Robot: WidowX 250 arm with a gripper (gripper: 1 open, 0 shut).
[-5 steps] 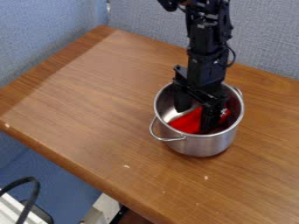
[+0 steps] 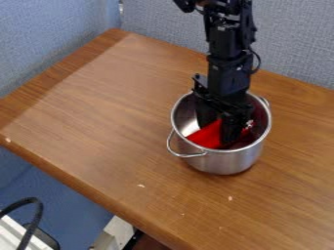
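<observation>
A steel pot (image 2: 225, 161) with wire handles sits on the wooden table (image 2: 92, 117), right of centre. The black robot arm reaches down from the top, and its gripper (image 2: 226, 125) is low inside the pot. A red object (image 2: 206, 138) lies in the pot at the gripper's fingers. The fingertips are partly hidden by the pot and each other, so what is between them is unclear.
The table is clear to the left and in front of the pot. A grey padded wall (image 2: 144, 20) runs along the back. Blue floor and some white items with a black cable are at the lower left.
The gripper has shifted slightly inside the pot, and its fingers are closer together than a second ago. The pot stays in place.
</observation>
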